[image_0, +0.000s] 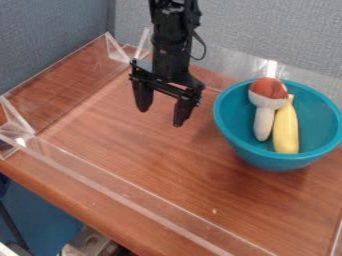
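Note:
My black gripper (163, 98) hangs over the bare wooden table left of the bowl, its two fingers apart with nothing visible between them. On the right sits a teal bowl (239, 142). In it lie a toy mushroom with a red cap (267, 90) and pale stem, and a yellow banana-shaped object (286, 130).
The wooden table (147, 180) is clear on the left and in front. Clear plastic edges run along its left and front, with an upright clear piece at the back. Grey padded walls stand behind and to the left.

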